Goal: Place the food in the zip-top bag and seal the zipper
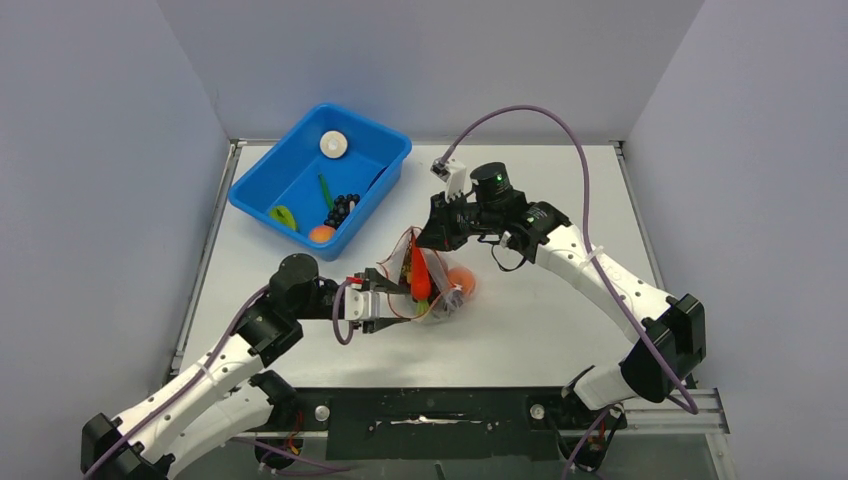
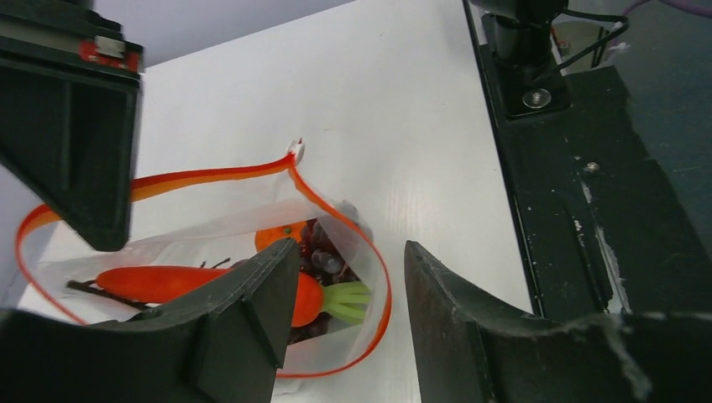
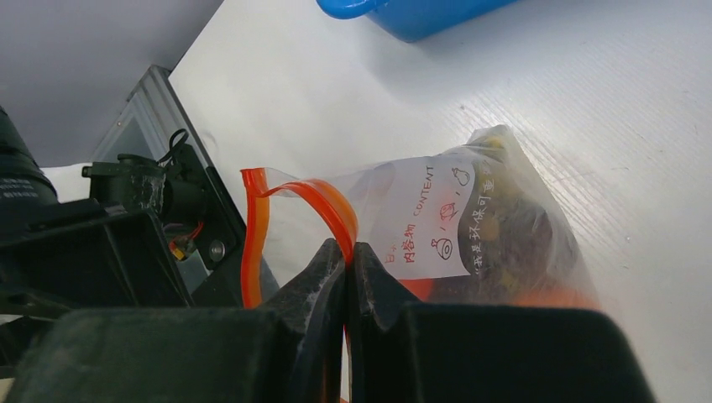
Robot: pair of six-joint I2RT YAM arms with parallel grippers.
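The clear zip bag point(image 1: 440, 305) lies mid-table with its red-rimmed mouth gaping toward the left arm. Inside are a carrot point(image 2: 164, 282) with green top, dark grapes point(image 2: 327, 260) and orange round food point(image 2: 277, 235). My right gripper is shut on the bag's red zipper edge at the far side. My left gripper point(image 1: 397, 305) stands open at the mouth; in the left wrist view its fingertips lie close to the lower rim of the bag, with no clear hold.
A blue bin point(image 1: 250, 197) at the back left holds a white round item, green pieces, grapes and an orange item. Free table point(image 1: 540, 330) lies right and in front of the bag.
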